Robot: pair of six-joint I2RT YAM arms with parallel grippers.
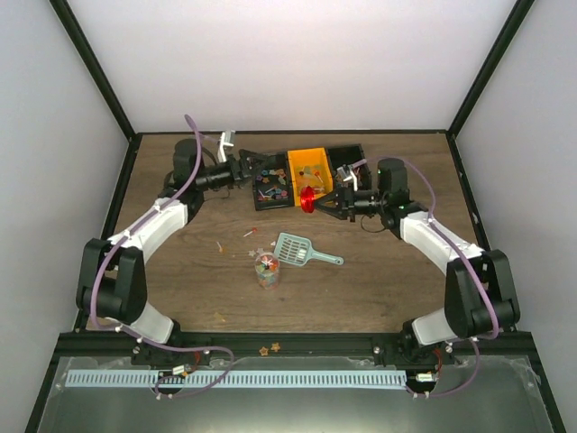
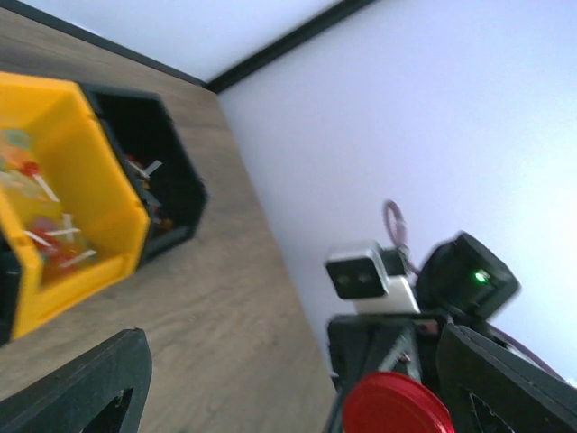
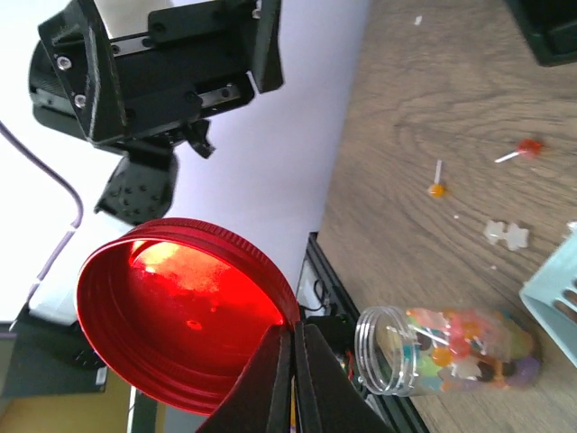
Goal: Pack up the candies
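Observation:
My right gripper [image 1: 326,204] is shut on the thin rim of a red lid [image 1: 307,199], raised above the table by the yellow bin's front. In the right wrist view the lid [image 3: 180,311] shows its hollow inside, tilted toward that camera. The left gripper [image 1: 263,162] reaches over the left black bin, its fingers [image 2: 104,383] apart and empty; the lid [image 2: 397,406] appears beyond its right finger. A clear jar [image 3: 451,350] full of candies stands lidless on the table, its threaded mouth uncovered.
At the back, the left black bin [image 1: 271,202], yellow bin [image 1: 314,202] and right black bin [image 2: 171,236] hold candies. A pale green scoop [image 1: 294,250] lies right of the jar. Loose lollipops [image 3: 438,189] and star pieces [image 3: 507,234] dot the wood. The right of the table is clear.

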